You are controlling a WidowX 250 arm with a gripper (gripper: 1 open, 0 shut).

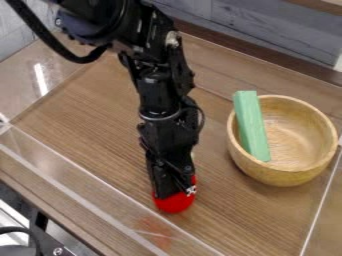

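Note:
My gripper point(174, 185) is low over the table at the centre, pointing down on top of a red object point(174, 203), which it mostly covers. Only the red object's lower rim shows around the fingertips, so whether anything is held between them is hidden. A wooden bowl point(302, 150) stands to the right, with a green block point(251, 125) leaning inside its left part.
The wooden tabletop point(80, 130) is clear to the left of the arm and below the bowl. A pale wall lies behind the table, and dark hardware sits at the lower left corner.

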